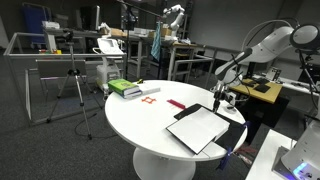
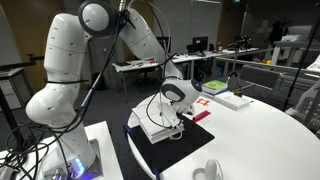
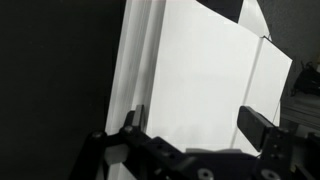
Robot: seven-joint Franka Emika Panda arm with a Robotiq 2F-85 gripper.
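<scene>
A white, flat, book-like or folder-like object (image 1: 197, 130) lies on a black mat (image 2: 192, 143) on the round white table. My gripper (image 2: 175, 128) is low over that object, at its side farther from the arm base. In the wrist view the white object (image 3: 195, 70) fills the middle, with a long layered edge along its left and a crease on its right. The gripper shows its dark fingers wide apart, with white surface visible between them. Whether either finger touches the object cannot be told.
A green box (image 1: 125, 87), a red item (image 1: 177, 103) and orange-red pieces (image 1: 150, 99) are on the table's far part. A white cup-like object (image 2: 212, 170) stands near the edge. The table's front left side is clear in exterior view 1.
</scene>
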